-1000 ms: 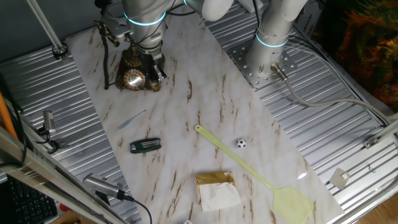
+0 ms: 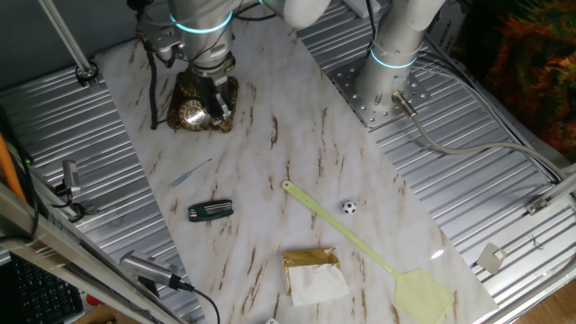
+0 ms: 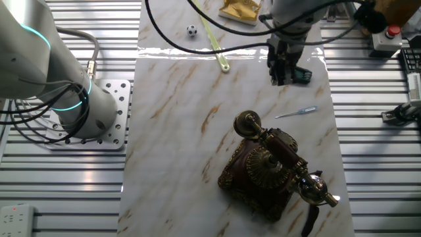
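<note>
A vintage-style telephone (image 3: 253, 187), dark red with ornate brass trim, stands at one end of the marbled table. Its handset (image 3: 284, 153) lies across the top. In the first exterior view the arm hides much of the phone, while its round dial (image 2: 193, 114) shows. My gripper (image 2: 221, 114) points down and overlaps the phone's right part in that view. The second exterior view puts the gripper (image 3: 281, 78) above the table, apart from the phone, near the screwdriver (image 3: 297, 112) and the green tool set (image 3: 302, 75). Its dark fingers are too small to read as open or shut.
A yellow-green fly swatter (image 2: 346, 234) lies lengthwise on the table (image 2: 261, 180). Beside it are a small soccer ball (image 2: 349, 207) and a gold-and-white packet (image 2: 315, 277). The table's middle, beside the phone, is clear. Cables hang from the arm.
In the first exterior view the arm and gripper have shifted slightly left, covering more of the phone. The objects on the table have stayed in place.
</note>
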